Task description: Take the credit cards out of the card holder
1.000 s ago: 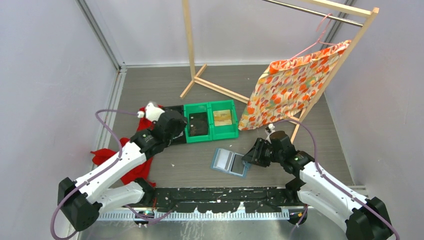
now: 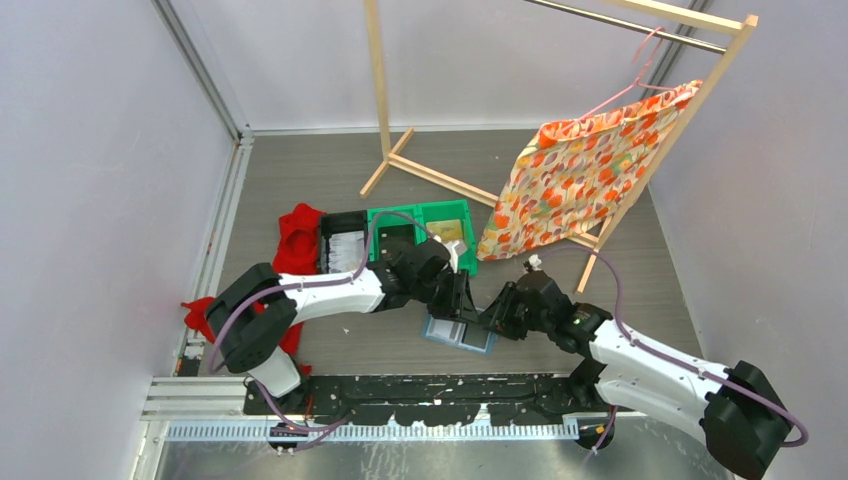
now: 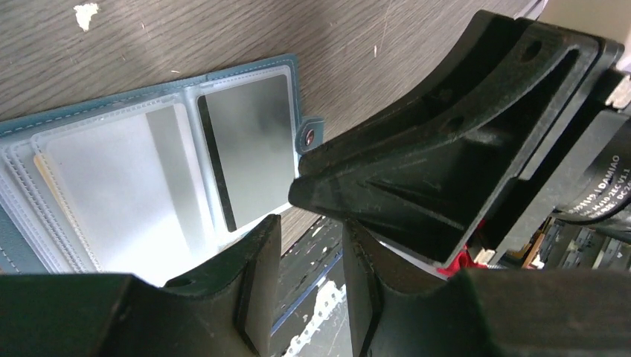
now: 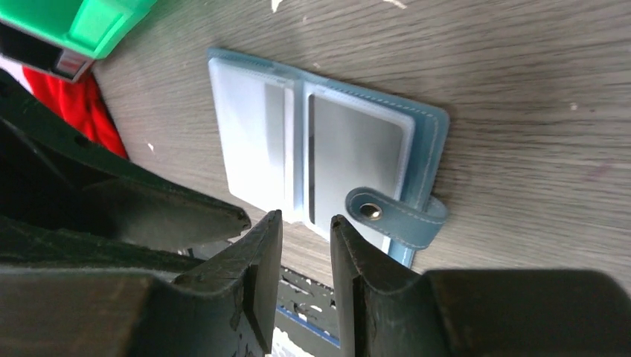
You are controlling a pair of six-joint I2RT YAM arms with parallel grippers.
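A blue card holder (image 2: 459, 334) lies unfolded on the table beneath both grippers. Under its clear sleeves, the left wrist view shows a white card (image 3: 123, 186) on one side and a grey card (image 3: 251, 141) on the other. The holder's snap strap (image 4: 398, 216) sticks out at the edge of the grey side. My left gripper is open above the holder, nothing between its fingers. Close beside it, the right gripper stands part open with an empty gap, also over the holder. Neither visibly touches the holder.
Behind the holder stands a green box (image 2: 465, 262) with two compartments, next to a black container (image 2: 330, 240). Red cloth (image 2: 300, 240) lies at the left. A patterned cloth (image 2: 590, 165) hangs on a wooden rack at the right. The two grippers crowd each other.
My left arm has swung right from the black container to above the holder. The right gripper has shifted slightly left and in over it. The holder lies where it was.
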